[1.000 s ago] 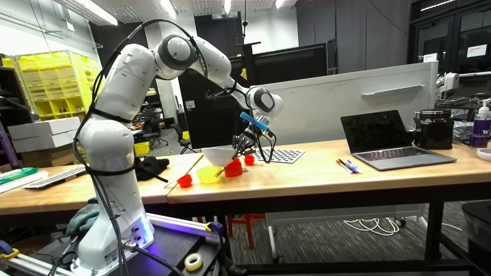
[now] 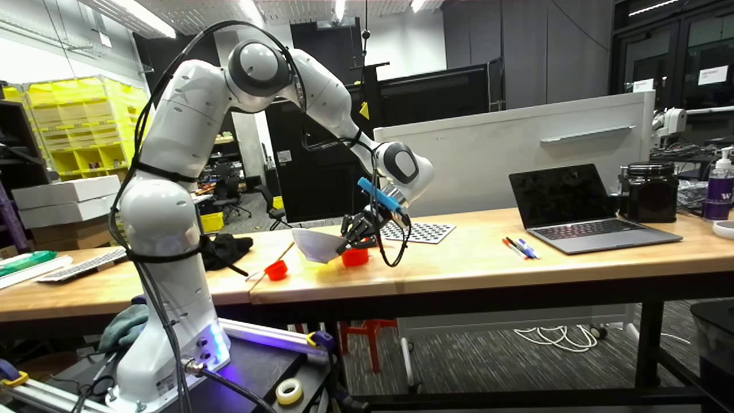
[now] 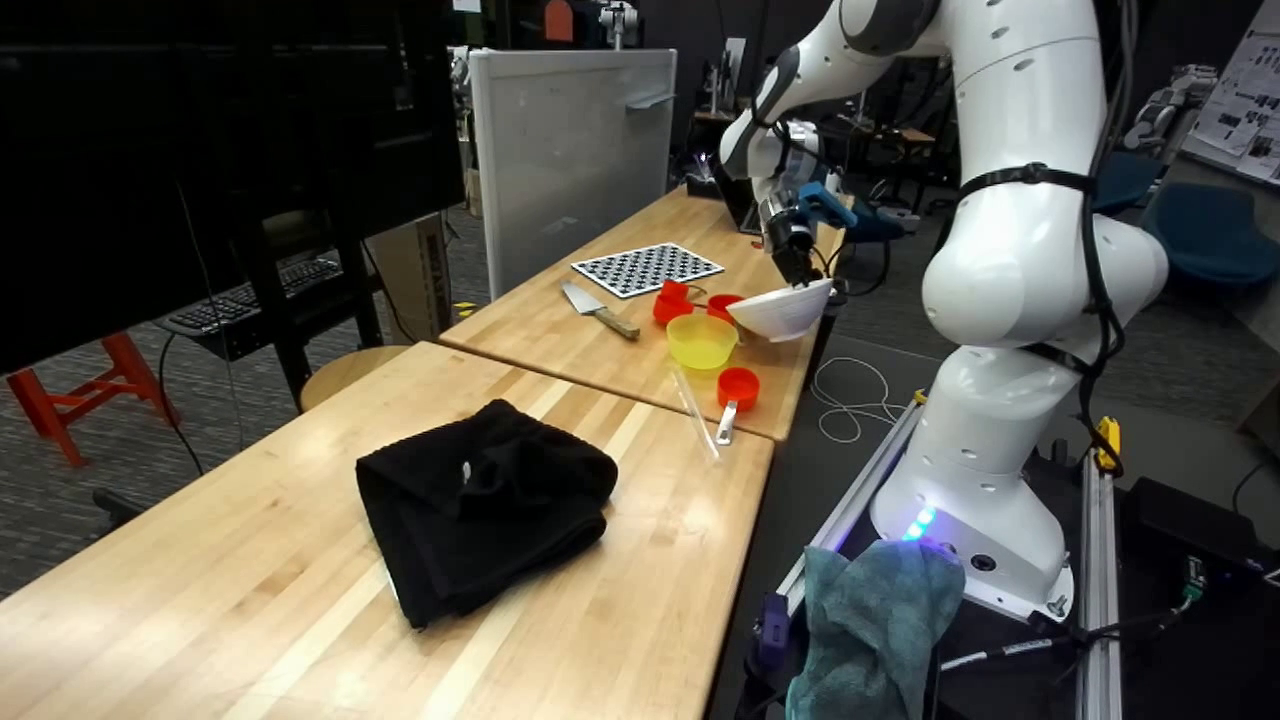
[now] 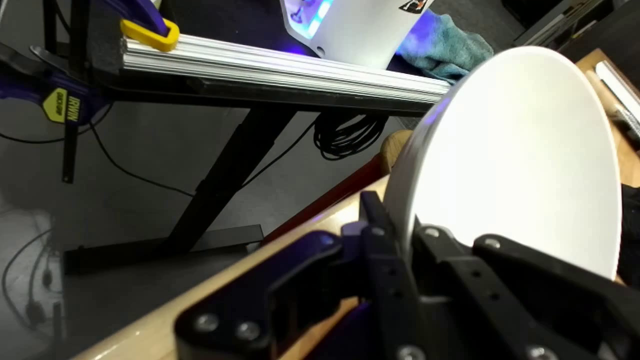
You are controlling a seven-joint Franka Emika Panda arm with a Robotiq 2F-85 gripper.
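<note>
A white bowl (image 2: 319, 245) hangs tilted above the table, its rim pinched by my gripper (image 2: 352, 237). In exterior view 2 the bowl (image 3: 785, 312) is near the table's front edge, beside a yellow bowl (image 3: 702, 344). The wrist view has the rim of the white bowl (image 4: 522, 156) between the black fingers, with the bowl's open inside facing the camera. Red measuring cups (image 3: 673, 304) stand around the yellow bowl, and one red cup with a handle (image 3: 738, 388) lies closer to the table seam. From exterior view 1, the white bowl hides most of the yellow one.
A knife with a wooden handle (image 3: 600, 312) and a checkered board (image 3: 648, 269) lie farther back. A clear stick (image 3: 696, 414) is near the seam. The black cloth (image 3: 486, 504) covers part of the near table; a laptop (image 2: 595, 213) and pens (image 2: 520, 248) are to the right.
The white bowl has gone from nearly level to tilted and moved toward the table's front edge, over the yellow bowl in exterior view 1. My gripper moved with it, still shut on its rim.
</note>
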